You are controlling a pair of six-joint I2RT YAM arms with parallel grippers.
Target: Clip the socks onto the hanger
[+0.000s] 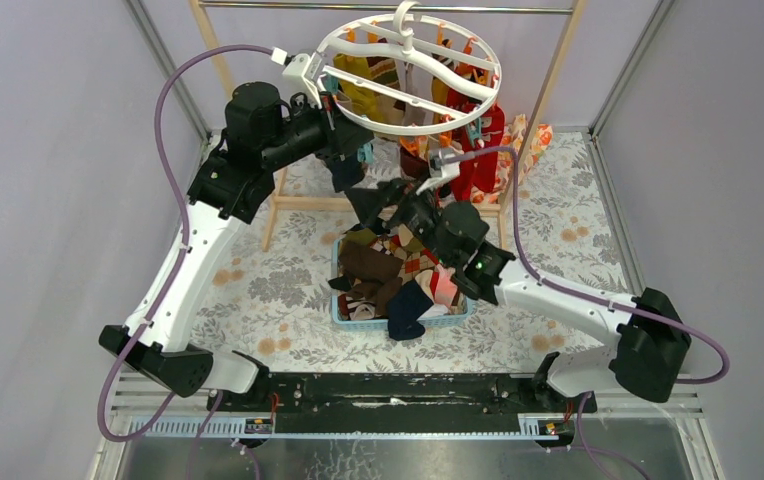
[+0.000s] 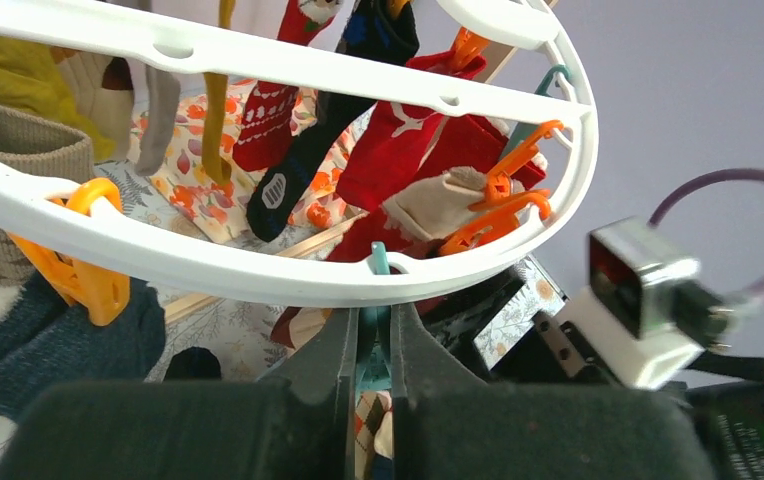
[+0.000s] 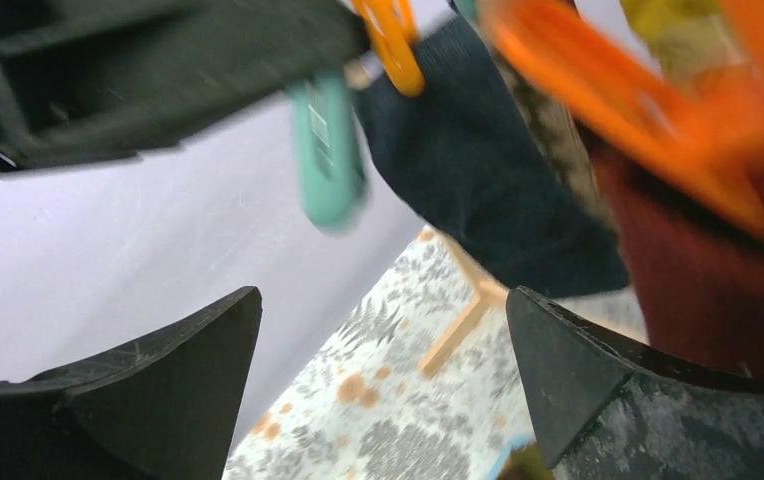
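The round white hanger (image 1: 420, 131) hangs from the rail, with several socks held in orange and teal clips around its ring. My left gripper is shut on a teal clip (image 2: 373, 372) just under the front of the ring. In the right wrist view, that teal clip (image 3: 328, 165) points downward and no sock shows in it. My right gripper stands open below the clip, nothing between its fingers. A dark blue sock (image 3: 468, 150) hangs from an orange clip (image 3: 393, 45) behind. Close at right, a dark red sock (image 3: 678, 270) hangs blurred.
Below the hanger, a light blue basket (image 1: 363, 325) holds a pile of loose socks, with a navy sock (image 1: 408, 310) draped over its front rim. A wooden rack (image 1: 558, 60) frames the hanger. Patterned floor on both sides of the basket is clear.
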